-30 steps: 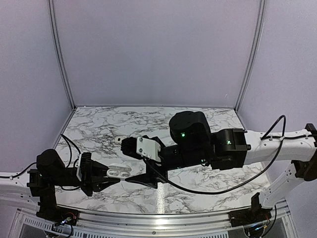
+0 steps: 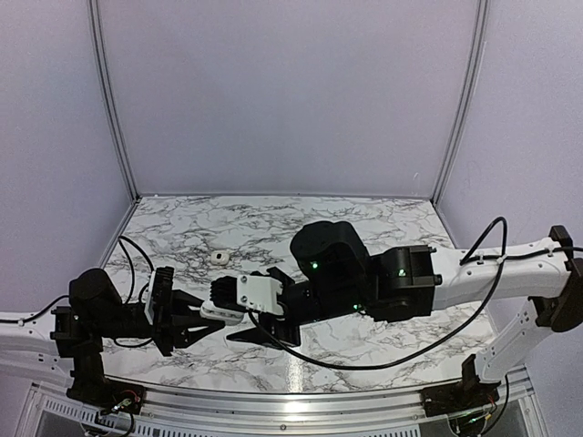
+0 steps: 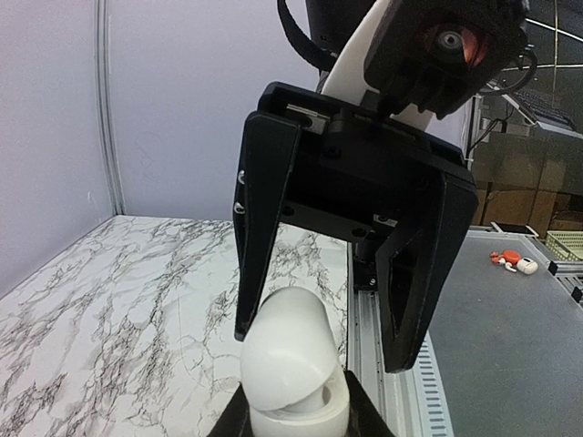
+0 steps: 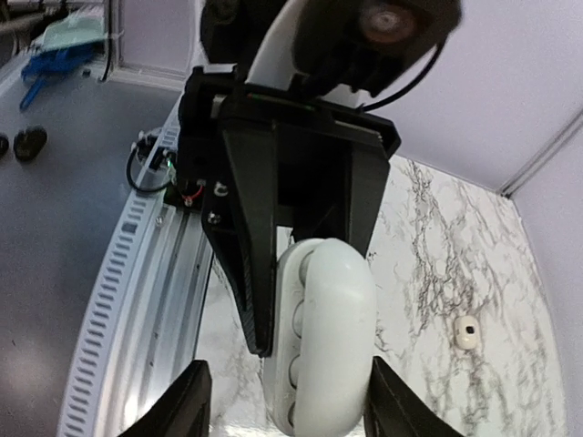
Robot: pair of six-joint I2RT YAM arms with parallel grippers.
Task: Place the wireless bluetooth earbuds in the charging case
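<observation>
The white charging case (image 2: 223,315) is held over the table's front left by my left gripper (image 2: 206,320), which is shut on one end of it. In the right wrist view the case (image 4: 332,337) shows a smooth lid side and a side with round recesses, a narrow gap running between. My right gripper stands part open around the case's free end. Its right fingertip (image 4: 397,405) is close to the lid side; its left one is clearly apart. Whether earbuds sit inside cannot be made out.
A small white piece with a dark dot (image 4: 466,332) lies alone on the marble table (image 2: 364,214), behind the grippers. The right arm's cable (image 2: 401,366) loops in front of it. The back of the table is clear.
My right gripper has moved left and its fingers have come around the case. The lid stood up with the inside showing a second ago; now it lies much lower over the case.
</observation>
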